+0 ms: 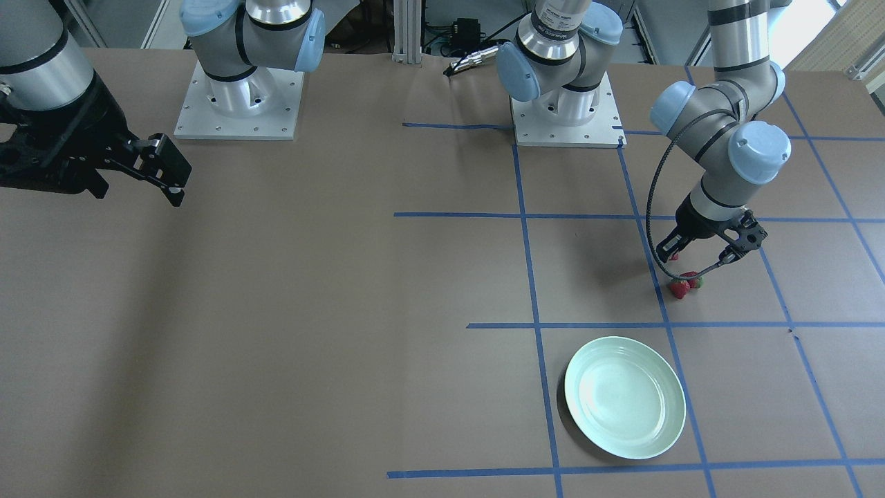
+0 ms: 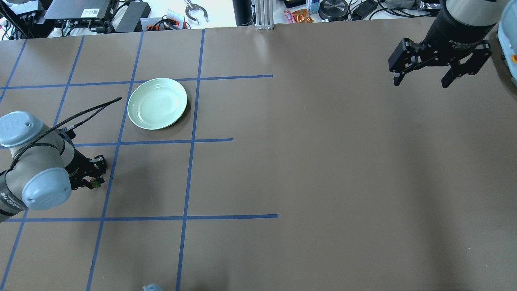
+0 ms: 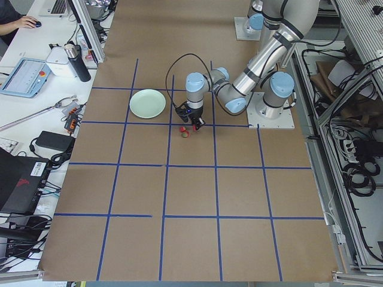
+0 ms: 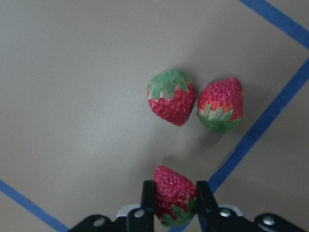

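My gripper is shut on a red strawberry with green leaves, low over the table in the left wrist view. Two more strawberries lie just beyond it on the table, one left, the other beside it on the right, near a blue tape line. In the front view the gripper hangs over the strawberries, mostly hiding the held one. A pale green plate lies empty toward the front of that view.
The brown table, marked with blue tape lines, is largely clear. Other robot arms stand along the back, and another black gripper hangs at the top right of the top view.
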